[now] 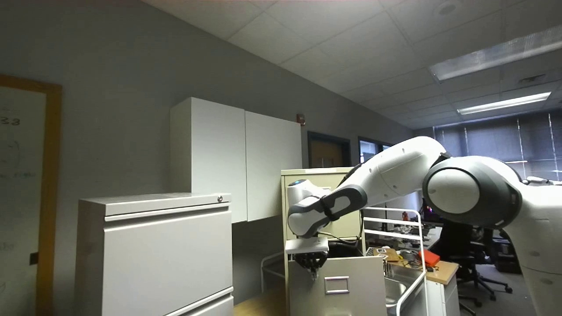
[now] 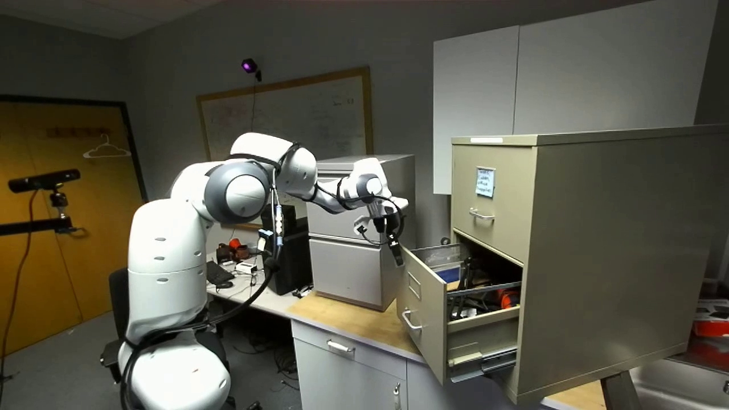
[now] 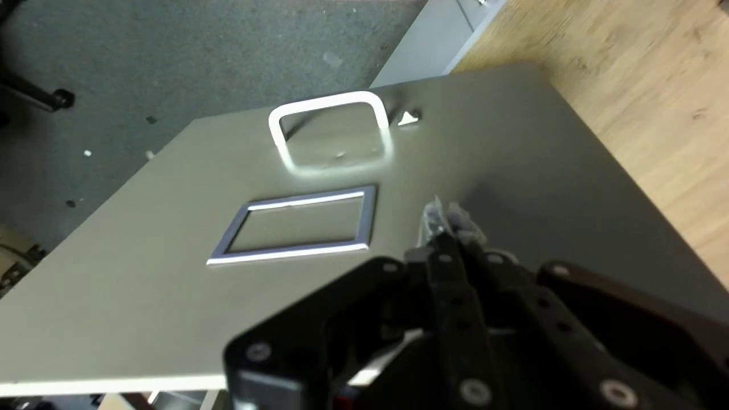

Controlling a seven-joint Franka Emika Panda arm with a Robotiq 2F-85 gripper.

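Observation:
A tan filing cabinet (image 2: 608, 259) stands with its lower drawer (image 2: 427, 307) pulled well out. That drawer's front carries a metal handle (image 3: 328, 102) and an empty label frame (image 3: 294, 225). My gripper is shut, its fingertips together with nothing showing between them. It points at the outer face of the drawer front, to one side of the label frame and off the handle. From the side, the gripper (image 2: 397, 258) hangs close to the drawer front's top corner; whether it touches the metal cannot be told.
Tools and cables lie inside the open drawer. Left of it a grey cabinet (image 2: 345, 266) stands on the wooden counter (image 2: 362, 321). The closed upper drawer (image 2: 492, 198) sits above. A white rack (image 1: 421, 237) stands beside the cabinet.

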